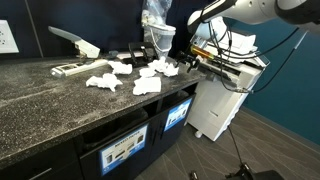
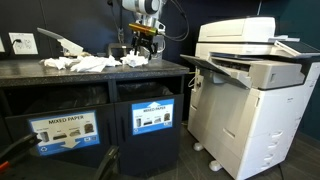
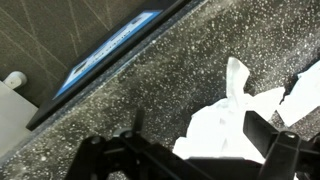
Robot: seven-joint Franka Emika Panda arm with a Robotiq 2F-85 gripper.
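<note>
Several crumpled white papers [image 1: 147,86] lie loose on the dark speckled counter [image 1: 50,100]. My gripper [image 1: 189,66] hangs near the counter's right end, beside the rightmost papers. In the wrist view, the open gripper has its fingers apart on either side of a crumpled white paper [image 3: 220,128], which lies below on the counter. Part of that paper is hidden behind the gripper's body. A second white paper [image 3: 302,95] shows at the right edge. No paper appears to be held.
A white printer [image 2: 255,100] stands right of the counter. Two bins below carry blue and white labels [image 2: 152,116]. A paper cutter [image 1: 76,43], a stapler-like tool [image 1: 75,69] and a clear container [image 1: 158,35] occupy the counter's back. Its front left is clear.
</note>
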